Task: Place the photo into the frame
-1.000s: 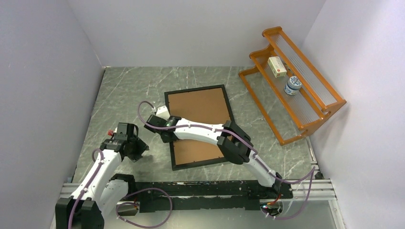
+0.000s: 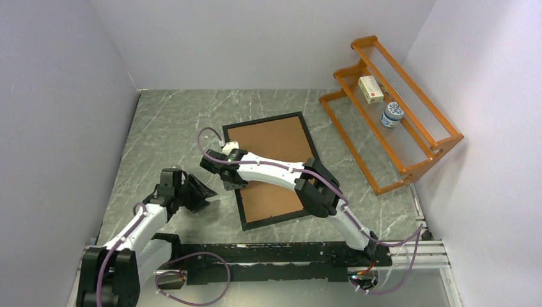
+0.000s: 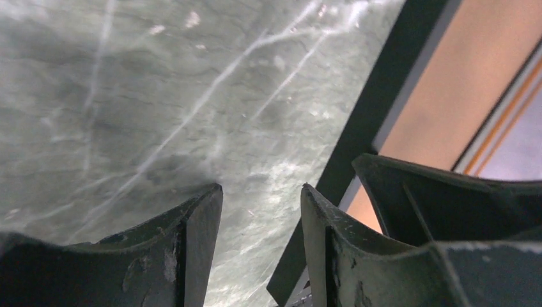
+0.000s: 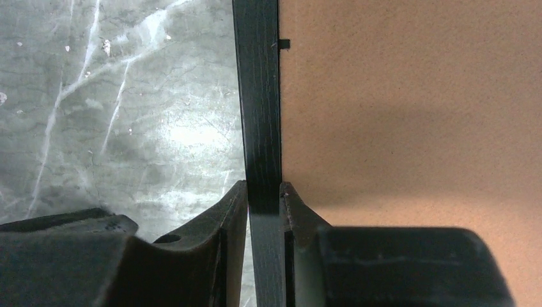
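Note:
The black-edged picture frame [image 2: 268,222] lies on the grey marbled table, its brown backing [image 2: 275,137] showing. My right gripper is over the frame's left bar [image 4: 261,109], one fingertip at each side of it. Whether the fingers press on the bar cannot be told. To the left, my left gripper stands part open above bare table, with nothing between its fingers. At the right of the left wrist view, a dark tip [image 3: 441,192], apparently the right gripper's, covers part of the bar. No photo can be made out.
A wooden shelf [image 2: 397,121] stands at the back right, holding a small box [image 2: 371,89] and a blue-and-white jar [image 2: 392,115]. Table room is free behind the left arm and between frame and shelf. Both grippers are close together.
The left gripper moved right, towards the frame, and its fingers spread.

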